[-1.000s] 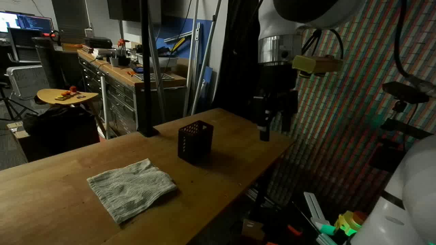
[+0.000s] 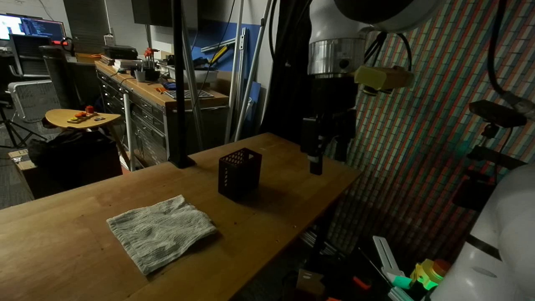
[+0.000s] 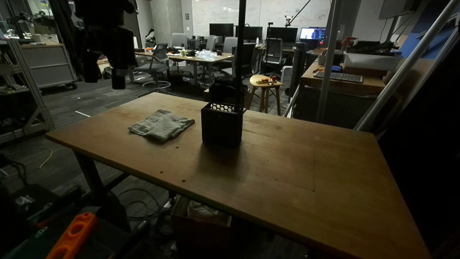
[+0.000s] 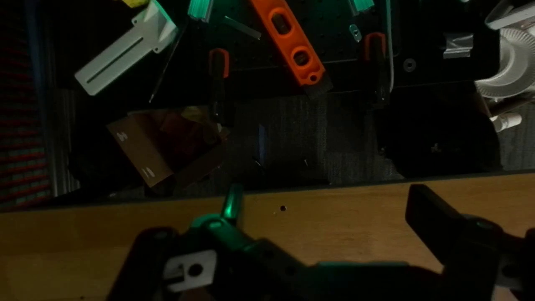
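Note:
A black basket (image 2: 239, 174) with a perforated side stands upright on the wooden table (image 2: 281, 223). Flat on the table, apart from the basket, lies a light grey cloth (image 2: 161, 231); exterior view 2 shows the cloth (image 3: 162, 125) left of the basket (image 3: 221, 125). My gripper (image 2: 329, 161) hangs above the table's right end in exterior view 1, away from both objects. Its fingers stand wide open in the wrist view, with the gripper over the table edge and nothing between its fingertips. Neither basket nor cloth appears in the wrist view.
A dark upright post (image 2: 179, 85) rises at the table's far edge, behind the basket. Beyond the near edge lie an orange level (image 4: 293, 42) and an open cardboard box (image 4: 145, 150). Much of the tabletop is bare. The lighting is dim.
My gripper has shifted slightly to the left in exterior view 1. The basket and cloth have stayed where they were.

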